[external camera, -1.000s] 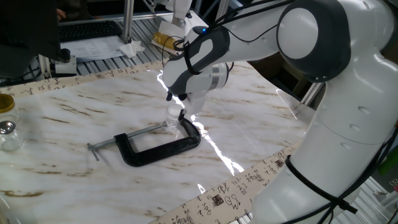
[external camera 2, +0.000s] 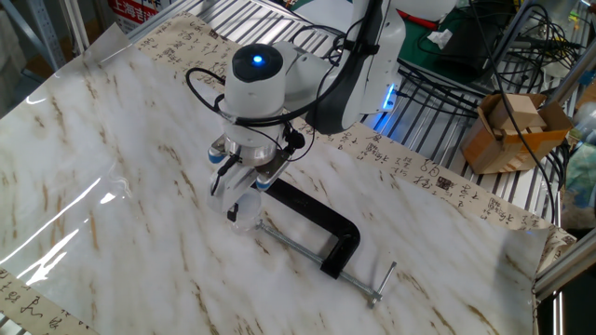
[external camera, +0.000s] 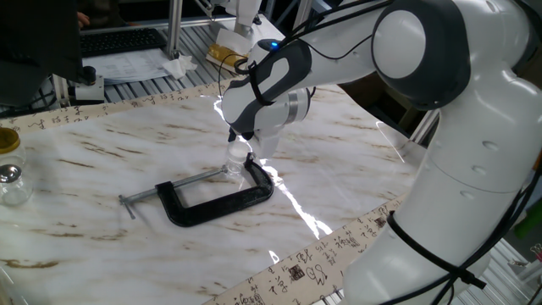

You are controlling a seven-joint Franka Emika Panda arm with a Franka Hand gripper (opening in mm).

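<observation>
A black C-clamp (external camera: 222, 208) with a silver screw rod lies flat on the marble-patterned table. In exterior view 2 its black frame (external camera 2: 312, 208) stretches right from beneath my hand. By the clamp's end and the tip of its rod is a small clear container (external camera: 236, 158), also faintly seen as a clear shape (external camera 2: 245, 212) in exterior view 2. My gripper (external camera 2: 246, 199) points down right at this container, low over the table. Its fingers partly overlap the clear shape, so whether they touch or grip it cannot be made out.
At the left table edge in exterior view 1 stand clear jars, one with a yellow lid (external camera: 8, 140) and one with a silver lid (external camera: 9, 174). An open cardboard box (external camera 2: 515, 135) sits beyond the table. Most of the tabletop (external camera 2: 121, 223) is bare.
The hand and wrist have shifted slightly down and to the left in exterior view 1. The clamp and the clear container look unmoved.
</observation>
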